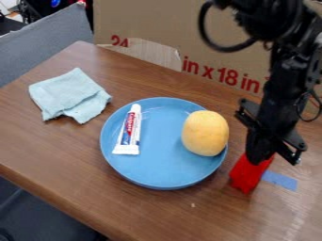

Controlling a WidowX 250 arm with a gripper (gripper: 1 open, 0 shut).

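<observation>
My black gripper (266, 143) is over a red object (246, 176) at the right of the blue plate, its tip at that object's upper part; whether the fingers hold it is hidden. A yellow round object (202, 132) sits on the right half of the blue plate (157, 172). A white toothpaste tube (128, 130) lies on the plate's left half.
A folded light-blue cloth (67, 94) lies at the left of the wooden table (113, 207). A cardboard box (176, 33) stands along the back. A strip of blue tape (280, 181) is at the right. The front of the table is clear.
</observation>
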